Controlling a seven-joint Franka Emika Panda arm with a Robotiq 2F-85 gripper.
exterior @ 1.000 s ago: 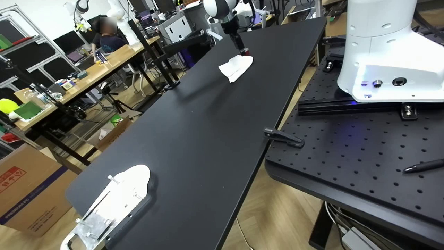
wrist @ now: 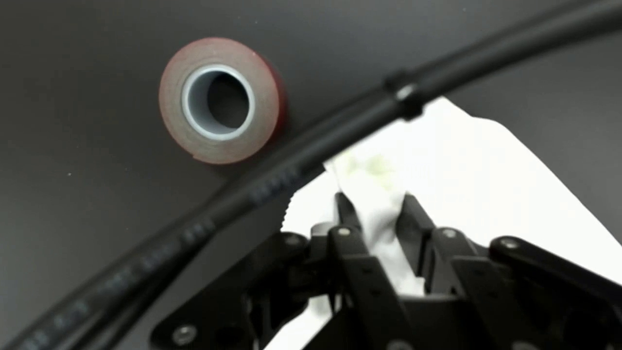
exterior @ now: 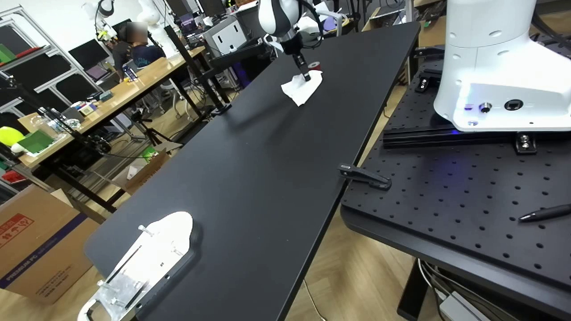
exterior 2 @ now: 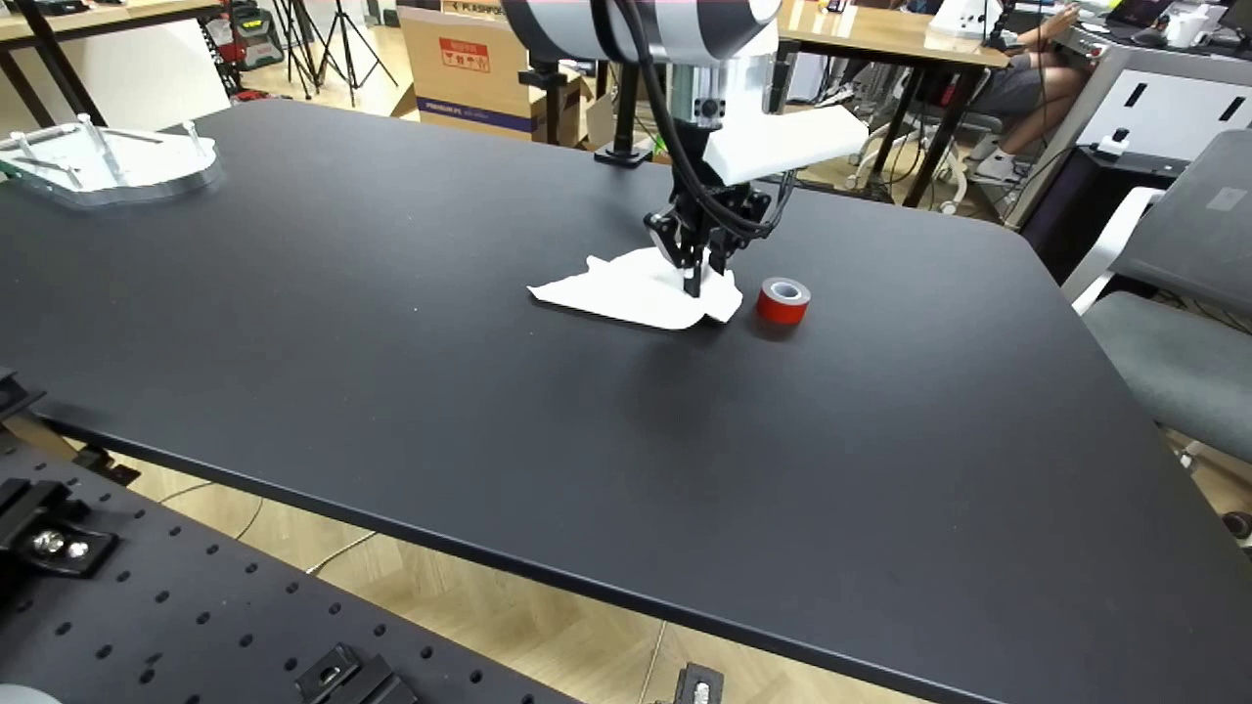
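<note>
A white paper tissue (exterior 2: 640,287) lies crumpled on the black table, also seen in the wrist view as a white sheet (wrist: 478,169). My gripper points down into it. Its fingers (wrist: 415,224) stand apart, and a raised fold of the tissue bunches up between them. From the side, the gripper (exterior 2: 706,282) reaches down to the tissue's right part. Just beside the tissue, a roll of red tape (exterior 2: 782,301) rests flat, apart from the fingers; its hollow core shows from above.
A white fixture with upright pegs (exterior: 155,251) lies at the far end of the table (exterior 2: 469,387). Much of the tabletop between it and the tissue is bare. A black cable (wrist: 326,137) crosses the wrist view.
My gripper has shifted from the tissue's far edge, by the tape, inward over the tissue. The tissue's outline has altered slightly, and more of the tape now shows.
</note>
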